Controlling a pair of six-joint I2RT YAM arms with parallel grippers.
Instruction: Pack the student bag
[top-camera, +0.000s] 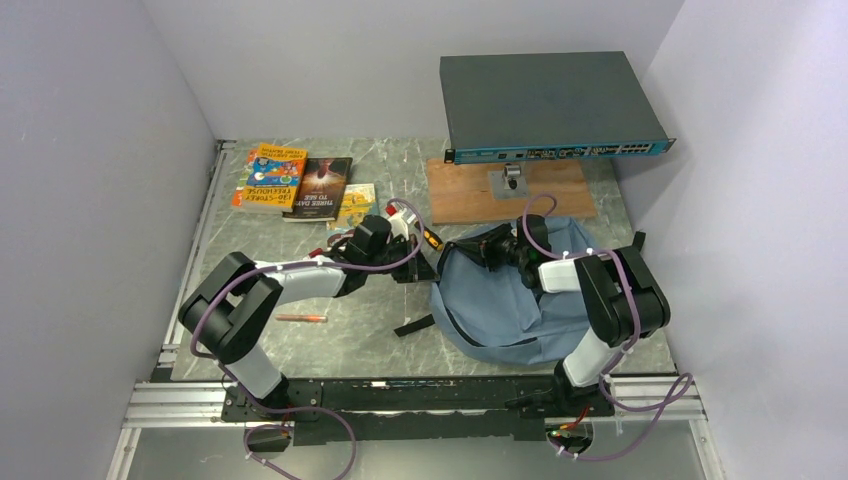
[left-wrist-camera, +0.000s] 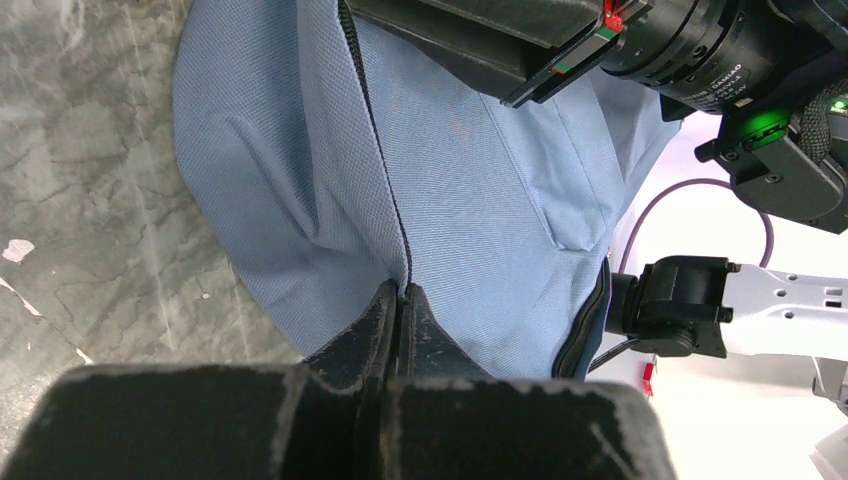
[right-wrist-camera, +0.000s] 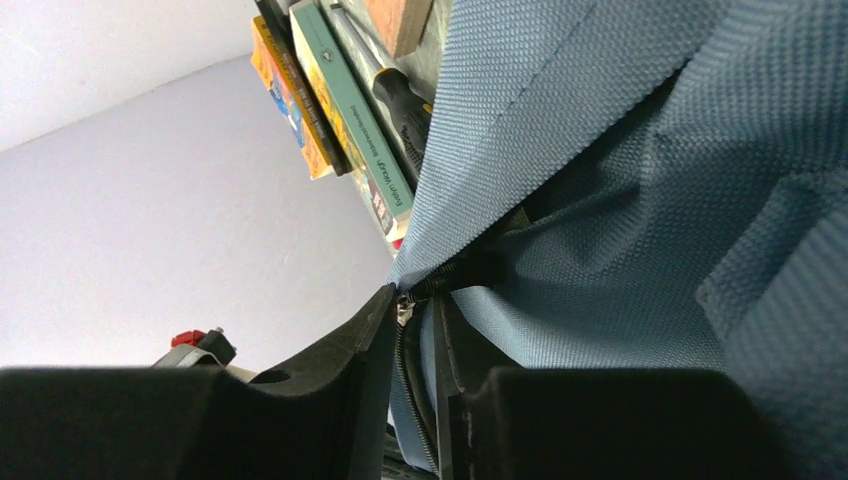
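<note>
The blue bag (top-camera: 505, 310) lies open on the right of the table. My left gripper is shut on its zipper edge (left-wrist-camera: 385, 190) at the near-left rim. Further along that edge, my right gripper has its fingertips at the zipper pull (right-wrist-camera: 405, 308), beneath a fold of fabric; a narrow gap shows between the fingers, and whether they grip the pull is unclear. Books (top-camera: 320, 185) in several stacks lie at the back left, and an orange pen (top-camera: 300, 318) lies at the front left.
A screwdriver (top-camera: 431, 238) lies just behind the bag. A wooden board (top-camera: 460, 190) under a large dark metal box (top-camera: 545, 100) fills the back right. Walls bound both sides. The front-left tabletop is mostly clear.
</note>
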